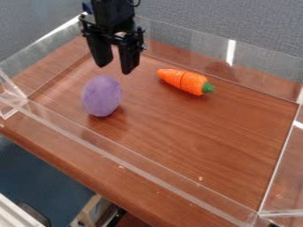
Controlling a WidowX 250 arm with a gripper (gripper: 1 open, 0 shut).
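Note:
A black gripper (115, 55) hangs over the upper left of the wooden surface, its two fingers parted with empty space between them. Below it a round purple ball (102, 96) rests on the wood. An orange toy carrot (186, 81) with a green end lies to the right, apart from both.
Clear low walls (272, 82) edge the wooden tabletop (196, 151). The front and right of the surface are bare. Beyond the front-left edge is a dark floor with pale frame parts.

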